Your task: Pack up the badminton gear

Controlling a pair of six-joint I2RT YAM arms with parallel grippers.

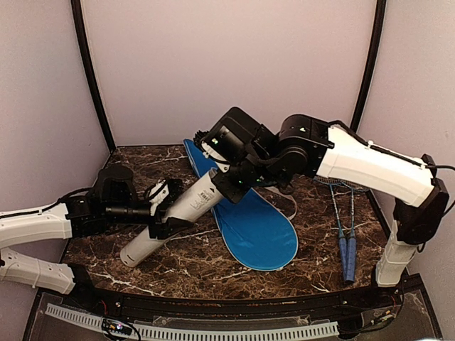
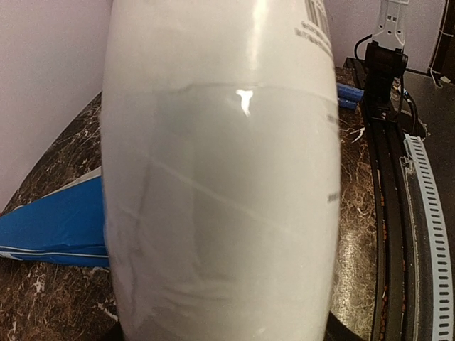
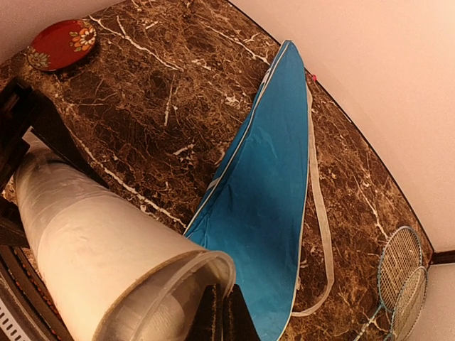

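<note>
A white shuttlecock tube [image 1: 192, 202] leans diagonally, its lower end toward the front left. My left gripper [image 1: 168, 224] is around its middle; the tube fills most of the left wrist view, so whether the fingers press on it is unclear. My right gripper is shut at the tube's open upper end, its fingertips at the rim; the inside is mostly hidden. The blue racket bag [image 1: 256, 234] lies behind and right of the tube with its strap [image 3: 320, 213]. Two rackets [image 1: 345, 252] lie at the right.
A red flowered plate [image 3: 60, 44] sits on the marble table, seen in the right wrist view. Both arms reach over the table's middle. Bare table [image 1: 320, 270] shows between bag and racket handles. Walls enclose the back and sides.
</note>
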